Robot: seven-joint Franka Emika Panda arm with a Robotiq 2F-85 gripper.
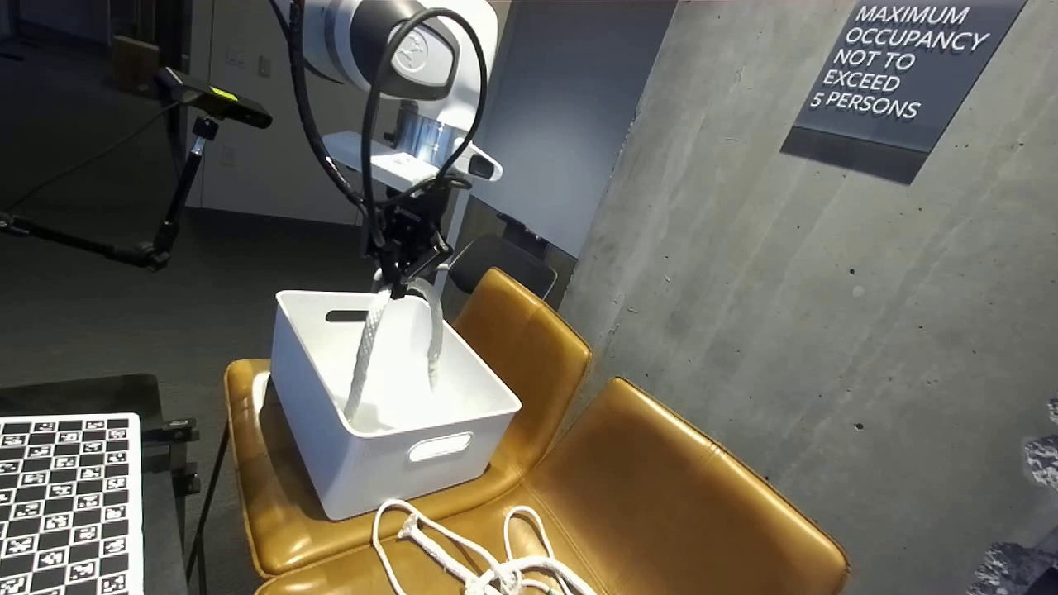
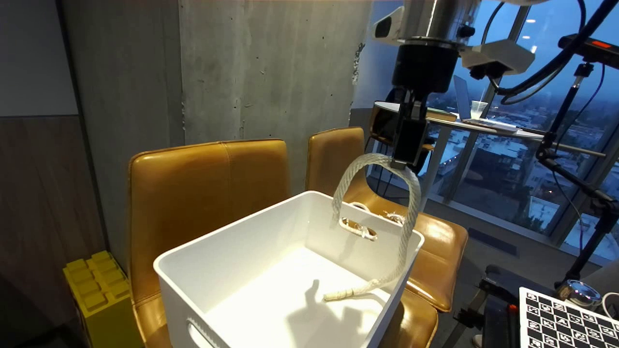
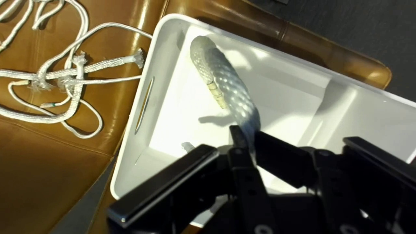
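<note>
A thick white rope (image 2: 410, 211) is pinched near its middle by my gripper (image 2: 401, 165), which is shut on it. Both of its lengths hang down in an arch inside the white bin (image 1: 397, 474); one taped end is near the bin floor in exterior view 2. In the wrist view the rope (image 3: 230, 84) runs away from the fingertips of my gripper over the bright bin floor. The gripper (image 1: 398, 287) is just above the bin's opening in exterior view 1.
The bin stands on a tan leather chair (image 1: 248, 496). A tangle of thinner white ropes (image 1: 506, 575) lies on the neighbouring seat, just outside the bin. A checkered board (image 1: 69, 506) is at the left, and a concrete wall (image 1: 744, 297) rises behind the chairs.
</note>
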